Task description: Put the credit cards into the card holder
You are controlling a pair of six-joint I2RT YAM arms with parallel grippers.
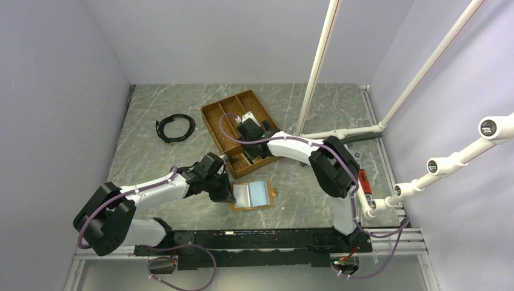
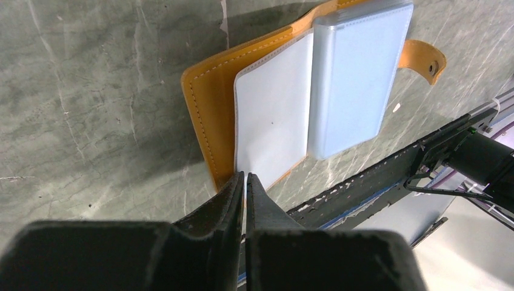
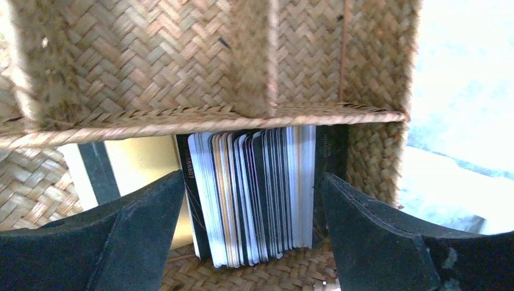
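The card holder (image 2: pixel 215 91), tan leather with white and pale-blue clear sleeves (image 2: pixel 276 103), lies open on the table. At the white sleeve's near edge, my left gripper has its fingertips almost together with a narrow gap. Whether the sleeve is pinched between them is unclear. Several credit cards (image 3: pixel 254 194) stand on edge, packed in a row in one compartment of the woven box (image 3: pixel 200 124). Over that row my right gripper is open, one finger (image 3: pixel 145 218) to the left and the other (image 3: pixel 363 218) to the right, with no card visibly gripped.
A woven divider wall runs just beyond the card row; the box's other compartments (image 1: pixel 221 121) look empty. A coiled black cable (image 1: pixel 175 127) lies left of the box. White poles (image 1: pixel 318 60) and a red-handled tool (image 1: pixel 364 182) are at the right.
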